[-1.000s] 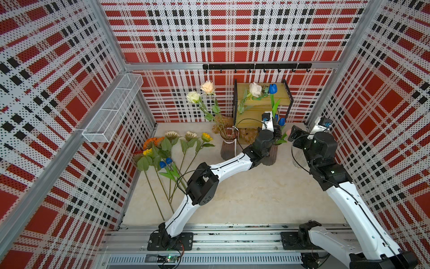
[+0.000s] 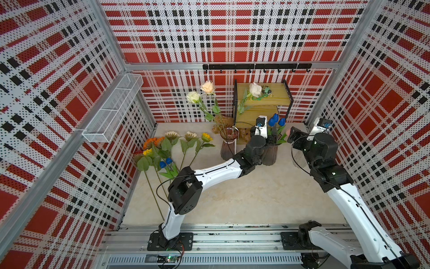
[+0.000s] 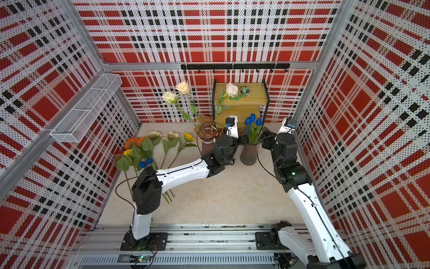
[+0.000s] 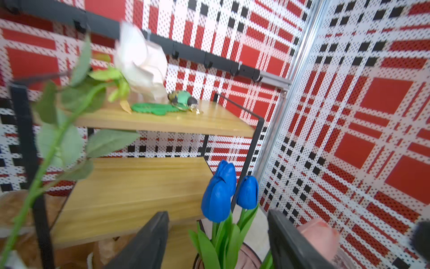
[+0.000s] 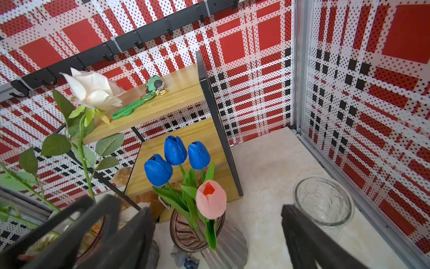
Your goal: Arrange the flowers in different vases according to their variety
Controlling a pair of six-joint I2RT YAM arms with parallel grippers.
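Note:
Several blue tulips (image 5: 174,150) and a pink tulip (image 5: 210,199) stand in a ribbed grey vase (image 5: 230,246) before the shelf. Roses (image 3: 183,87) stand in a brown glass vase (image 3: 208,143) to its left. My left gripper is open just before the tulips, holding nothing. My right gripper is open at the tulip vase's right, empty. Sunflowers (image 2: 206,137), orange blooms and loose blue tulips (image 2: 162,164) lie on the table's left.
A wooden shelf (image 5: 183,89) with trinkets stands at the back. An empty clear glass vase (image 5: 322,201) is at the back right. The front middle of the table (image 2: 241,201) is clear. A wire basket (image 2: 112,107) hangs on the left wall.
My left gripper has moved left a little, away from the tulip vase. A blue tulip that stood high a second ago now sits lower among the others. The right arm is nearly still.

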